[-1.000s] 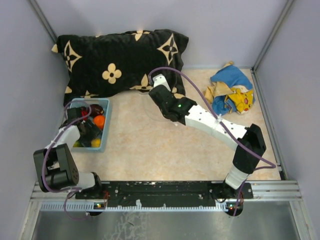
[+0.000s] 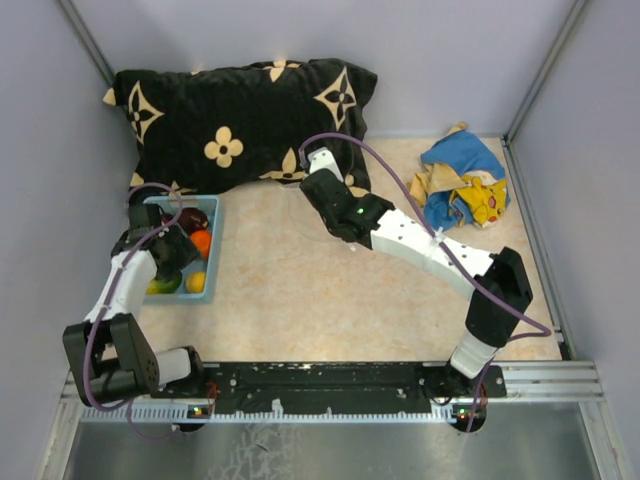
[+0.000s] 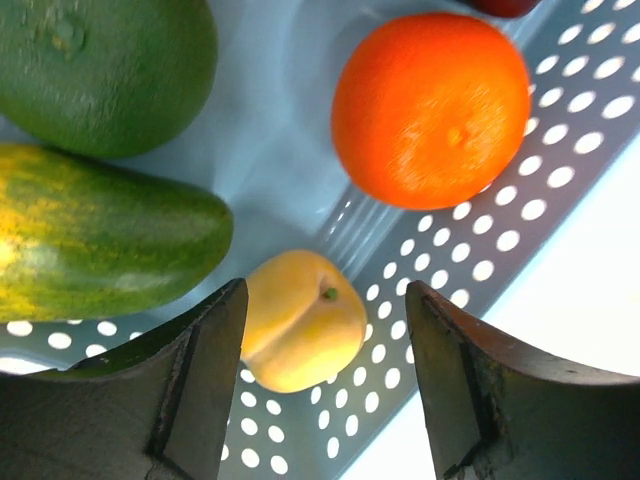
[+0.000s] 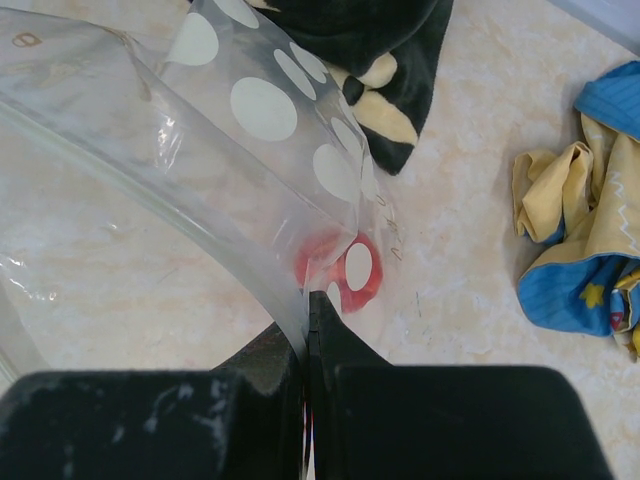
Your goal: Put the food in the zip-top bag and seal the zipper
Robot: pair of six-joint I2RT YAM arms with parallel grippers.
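My left gripper hangs over the blue basket (image 2: 212,290), fingers apart, above a yellow fruit (image 3: 305,335) at its near right. An orange (image 3: 430,110), a green squash (image 3: 100,240) and another green vegetable (image 3: 105,70) lie in the basket, with a dark eggplant (image 2: 192,219) behind. My right gripper is shut on the edge of the clear zip bag (image 4: 180,170), which has white dots and a red patch and spreads above the table's middle.
A black flowered pillow (image 2: 235,115) lies along the back. A crumpled blue and yellow cloth (image 2: 465,185) is at the back right. The table's middle and front (image 2: 280,300) are clear.
My left arm has shifted slightly over the basket, its gripper now a little farther from the yellow fruit. The right arm and bag look unchanged.
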